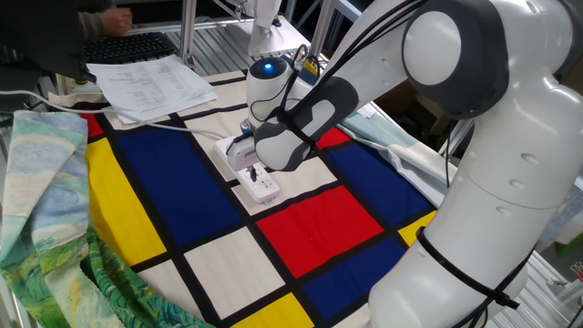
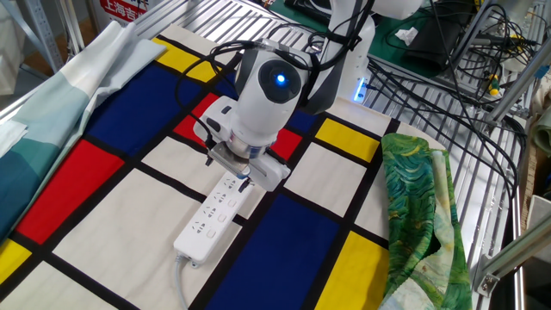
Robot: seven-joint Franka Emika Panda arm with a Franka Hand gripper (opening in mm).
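A white power strip [image 2: 209,226] lies on the patterned cloth, its sockets facing up and its cable leaving the near end in exterior view 2. Over its other end is my gripper [image 2: 228,175], pointing down, with dark fingertips close to the sockets. In exterior view 1 the gripper [image 1: 252,173] hides the middle of the strip [image 1: 260,189]. Whether the fingers touch the strip, and how far apart they stand, is unclear. No separate object can be made out between them.
The cloth [image 1: 232,273] with coloured blocks covers most of the table. Papers [image 1: 150,87] and a keyboard [image 1: 132,46] lie at the back left. A green painted fabric [image 2: 413,215] and a teal-white fabric [image 2: 77,103] lie along the sides. Cloth around the strip is clear.
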